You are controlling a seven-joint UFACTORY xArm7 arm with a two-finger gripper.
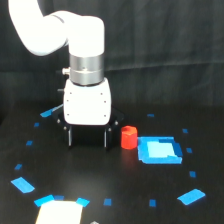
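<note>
A red block (129,137) rests on the dark table, just left of a shallow blue tray (143,149) with a white patch on its floor. My gripper (89,138) is low, to the left of the block. Its dark fingers are spread apart and hard to make out against the black table. I see nothing between them. The block stands clear of the tray.
Blue tape strips and small blue squares mark the table. A pale object (58,212) is cut off by the bottom edge at the left. The table's front middle is bare.
</note>
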